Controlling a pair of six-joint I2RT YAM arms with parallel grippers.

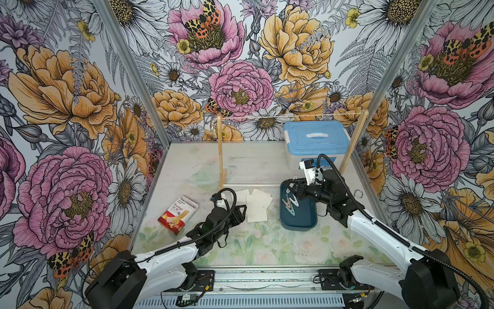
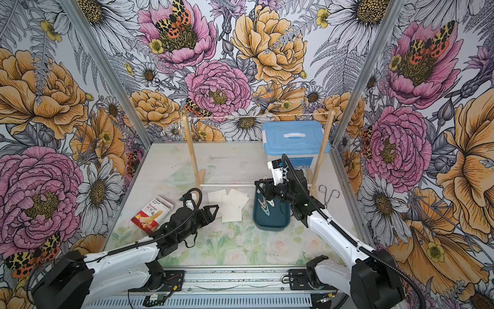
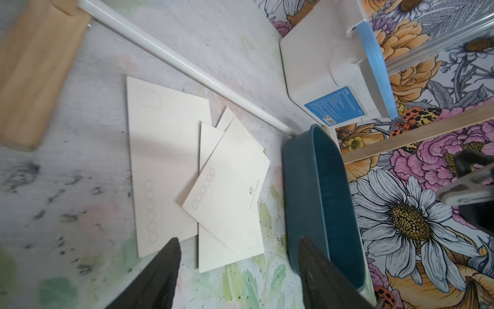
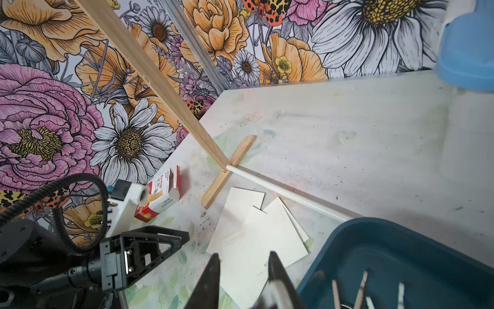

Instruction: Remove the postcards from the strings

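Several cream postcards (image 3: 226,180) lie overlapping on the table, close to the white bottom bar of the wooden frame. Overhead, the string (image 1: 288,116) runs between the posts with no card on it. My left gripper is open and empty, just left of the pile in the top views. Over the blue-green tray (image 1: 298,226) hangs my right gripper, its fingers apart and no card between them. A pale blur beside its right finger is unclear. Clothespins (image 1: 290,202) lie in the tray.
A bandage box (image 1: 178,214) stands at the left. At the back right is a lidded storage box (image 1: 315,138). Wooden posts (image 1: 220,149) rise on both sides, the right one near my right arm. Scissors (image 2: 329,193) lie far right. The table's front is clear.
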